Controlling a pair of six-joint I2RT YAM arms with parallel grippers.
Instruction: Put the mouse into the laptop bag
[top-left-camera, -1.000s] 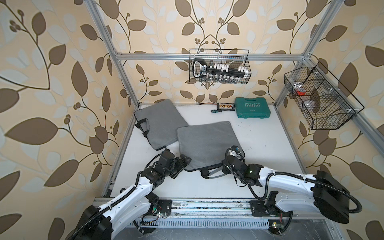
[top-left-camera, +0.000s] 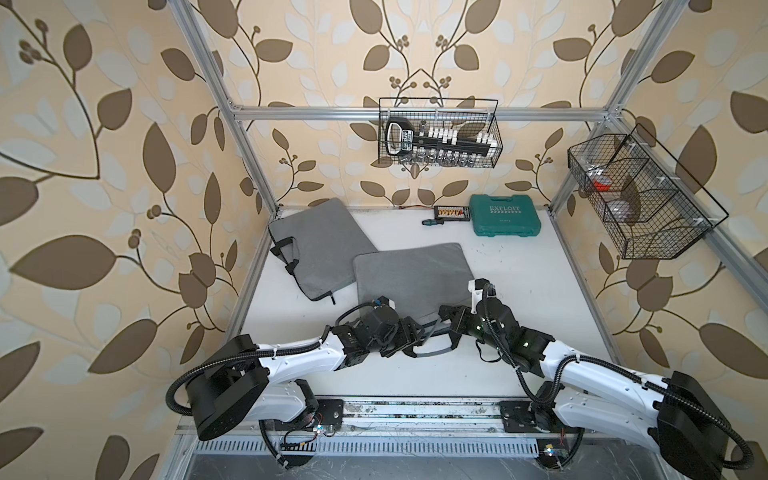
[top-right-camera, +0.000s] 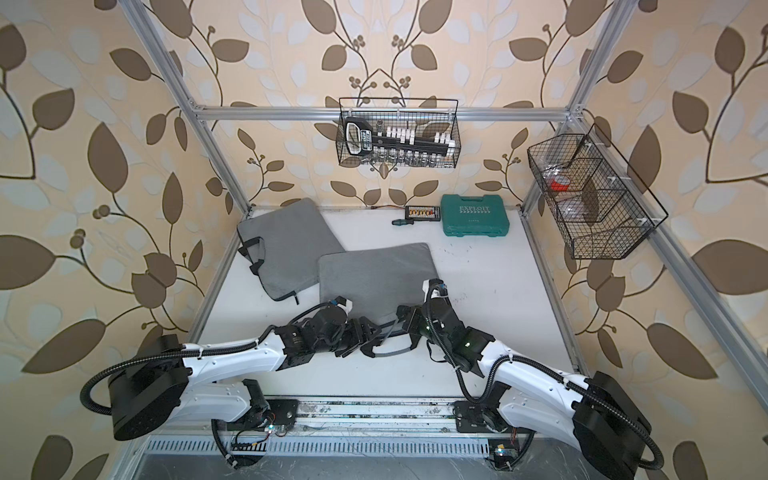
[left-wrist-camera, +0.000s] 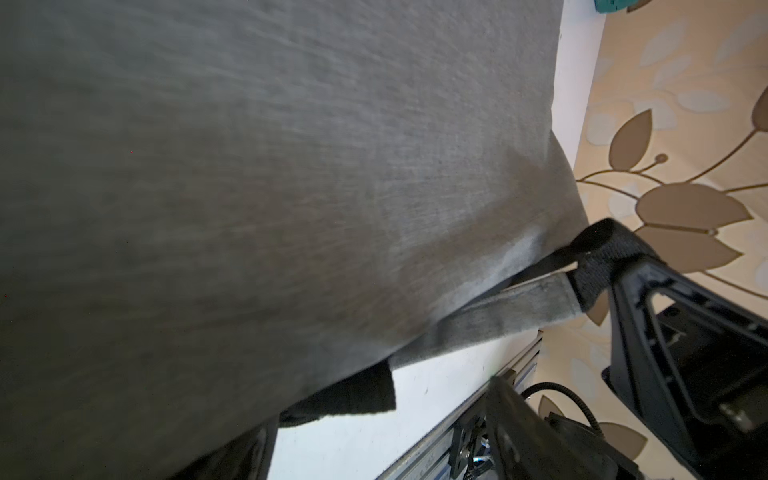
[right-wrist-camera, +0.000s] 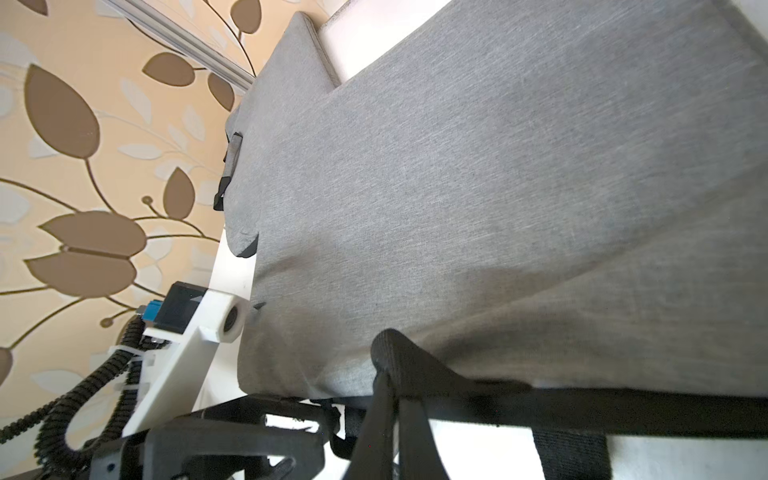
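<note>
A grey laptop bag lies at the centre, straps toward the front; a second grey bag lies at back left. My right gripper is shut at the central bag's front edge, the dark edging caught at its fingertips and slightly raised. My left gripper is at the same edge, to the left of the right one; how far its fingers are apart is hard to see. I cannot make out a mouse for certain.
A green case, a small bit set and a screwdriver lie at the back. Wire baskets hang on the back and right frames. The table is clear at right.
My left gripper has moved right along the bag's front edge. My right gripper has moved back and up, and the bag's front edge has shifted with it.
</note>
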